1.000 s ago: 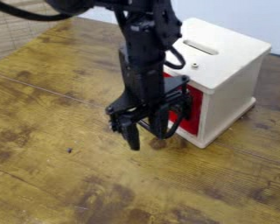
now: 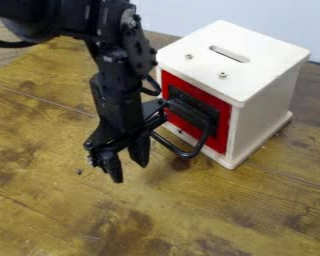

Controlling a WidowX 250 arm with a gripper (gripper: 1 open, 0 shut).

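Note:
My black gripper [image 2: 127, 163] hangs low over the wooden table at the left of a white box [image 2: 263, 100], its two fingers pointing down and apart, with nothing visible between them. The box has a slot on top and a red front panel [image 2: 216, 140] facing me, with a dark recessed fitting partly hidden behind a black handle fixed to the panel.
The wooden table [image 2: 69, 210] is clear to the left and front of the box. A white wall stands behind, and a patch of tiled surface shows at the upper left.
The arm has moved left, away from the box's front, uncovering more of the red panel.

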